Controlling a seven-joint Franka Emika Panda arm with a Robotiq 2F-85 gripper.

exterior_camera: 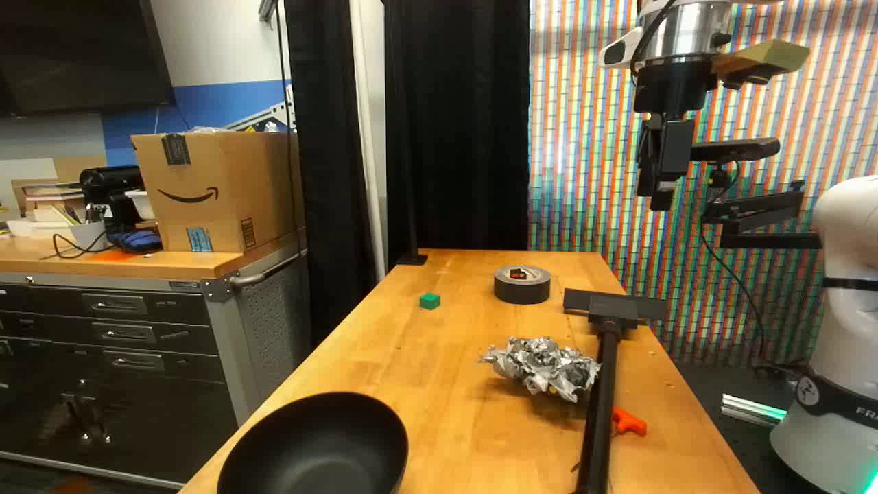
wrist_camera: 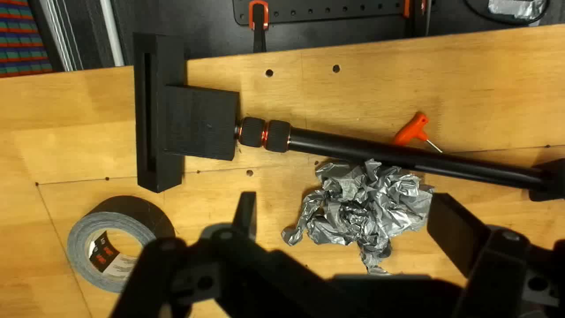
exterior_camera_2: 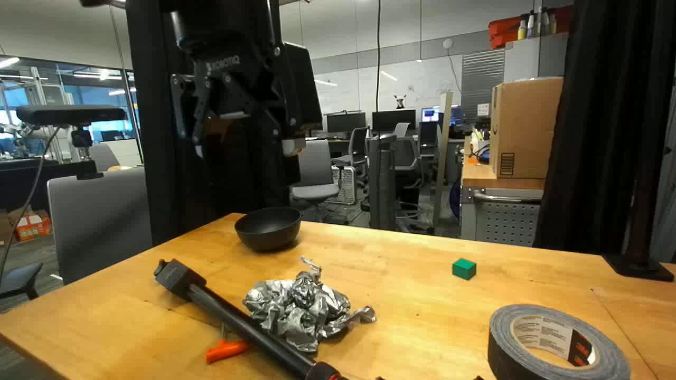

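Note:
My gripper stands open high above the table, nothing between its fingers. Below it in the wrist view lies a crumpled silver foil-like ball [wrist_camera: 371,206]. A long black pole [wrist_camera: 371,149] with a T-shaped end rests beside the ball, and an orange-handled hex key [wrist_camera: 412,129] is on the pole's other side. To the left sits a roll of grey tape [wrist_camera: 106,249]. A small green block [exterior_camera_2: 463,268] and a black bowl [exterior_camera_2: 269,229] are on the table in exterior view 2; neither shows in the wrist view.
The wooden table [exterior_camera: 444,362] has bare room between the green block and the bowl. A black stand base [exterior_camera_2: 637,267] occupies a table corner. A cardboard box [exterior_camera: 218,189] stands on a separate workbench, away from the arm.

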